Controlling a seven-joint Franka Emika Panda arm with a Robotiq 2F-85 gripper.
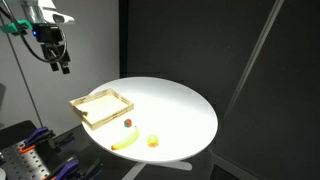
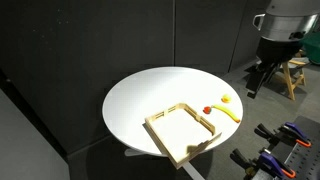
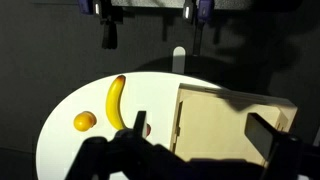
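My gripper is high above the table, its dark fingers set wide apart and nothing between them. In the first exterior view, the gripper [image 1: 61, 68] hangs at upper left, well clear of everything. A shallow wooden box [image 3: 225, 95] is partly beneath it, and its inside looks empty. On the white table beside the box lie a yellow banana [image 3: 115, 100], a small red fruit [image 3: 148, 129] and an orange round fruit [image 3: 84, 121]. One finger partly covers the area by the red fruit in the wrist view.
The round white table [image 1: 175, 95] has wide free room on the side away from the arm. The wooden box [image 2: 163, 143] sits near the table's edge. Dark floor surrounds the table, and the robot's base stands close by.
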